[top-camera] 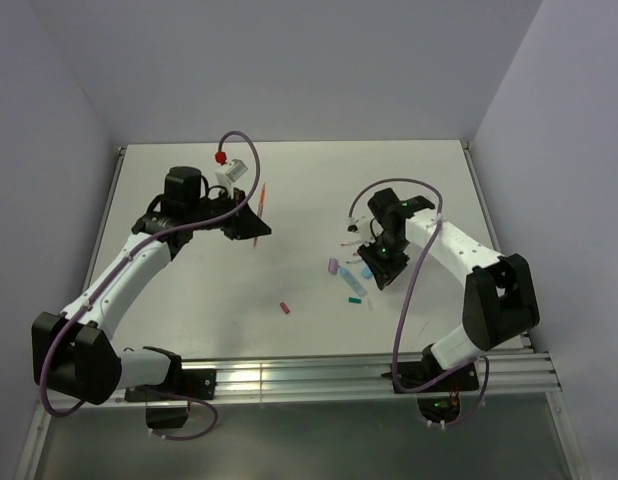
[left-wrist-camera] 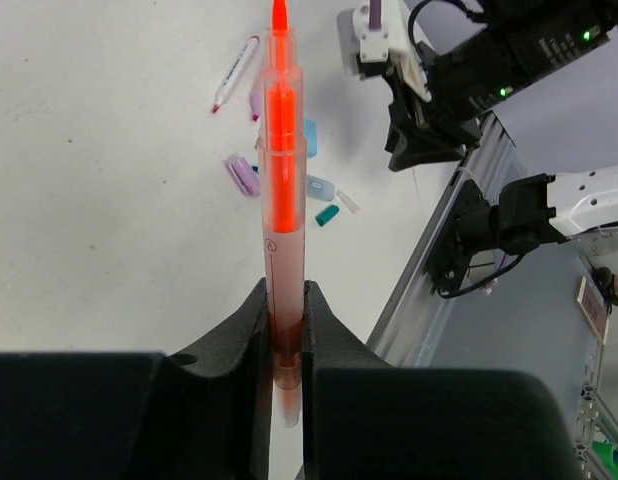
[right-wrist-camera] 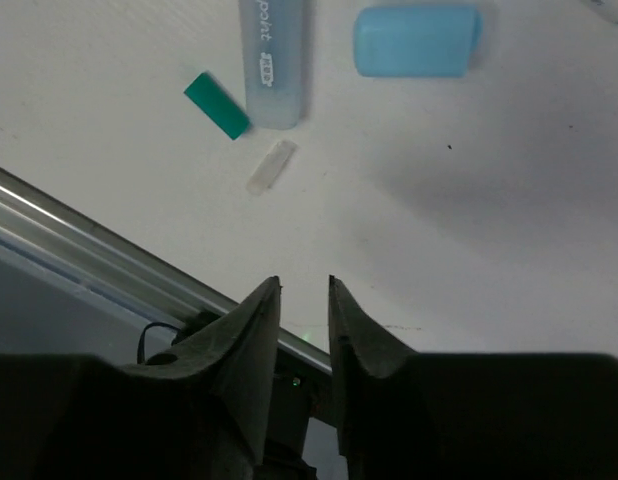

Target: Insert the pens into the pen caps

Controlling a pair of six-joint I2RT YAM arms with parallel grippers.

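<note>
In the left wrist view an orange pen [left-wrist-camera: 283, 170] with a clear body stands upright, its pointed orange tip at the top. Its lower part is clamped by my left gripper, held above the table in the top view. My right gripper hangs low over the right side of the table, fingers apart with an empty gap between them. Ahead of it lie a blue cap [right-wrist-camera: 414, 40], a light blue pen body [right-wrist-camera: 274, 65], a green cap [right-wrist-camera: 217, 105] and a small clear piece [right-wrist-camera: 271, 167]. A purple cap [top-camera: 333, 265] rests left of these.
A small red cap [top-camera: 285, 308] lies alone near the front. A white marker with red ends [left-wrist-camera: 236, 72] lies farther back, and the right arm partly hides other pens there. The left and middle table [top-camera: 219, 290] are mostly bare. A metal rail [top-camera: 309, 375] borders the front.
</note>
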